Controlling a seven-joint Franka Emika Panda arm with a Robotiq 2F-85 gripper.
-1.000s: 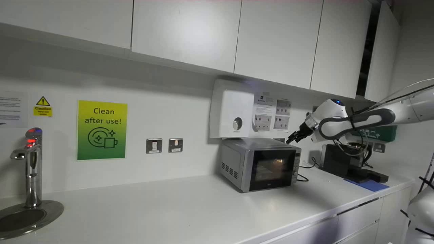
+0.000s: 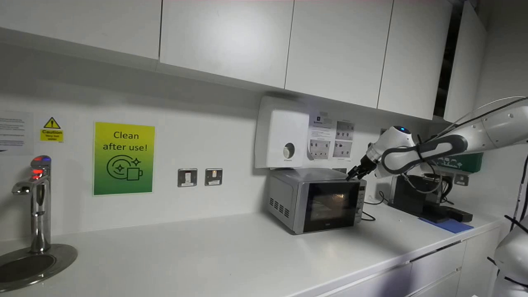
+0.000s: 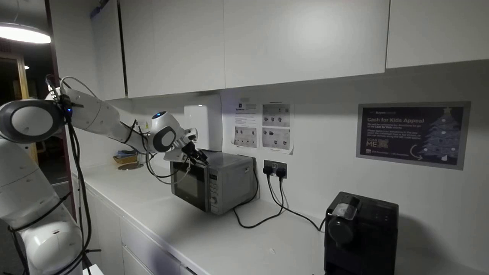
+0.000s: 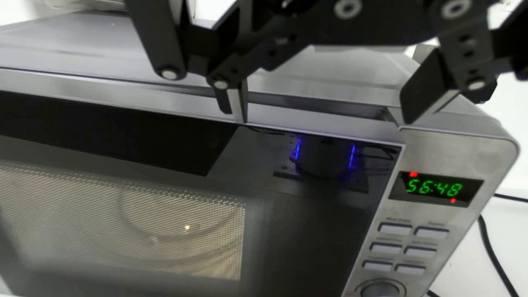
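Observation:
A silver microwave with a dark glass door stands on the counter, its inside lit. The door looks slightly ajar. In the wrist view its green display reads 56:48, with several buttons below. My gripper is open at the microwave's top front edge, its fingers spread wide with no object held between them. One finger is over the door's top edge; the other is near the corner above the display. Whether the fingertips touch the microwave I cannot tell. In exterior view 2 the gripper points down at the same edge.
Above hang white wall cupboards, close over the arm. Behind the microwave is a white dispenser. Power cables trail on the counter toward a black coffee machine. Left of the microwave, the counter is clear up to the tap.
The gripper has moved down and slightly left, closer to the microwave's top front edge. The microwave has stayed in place.

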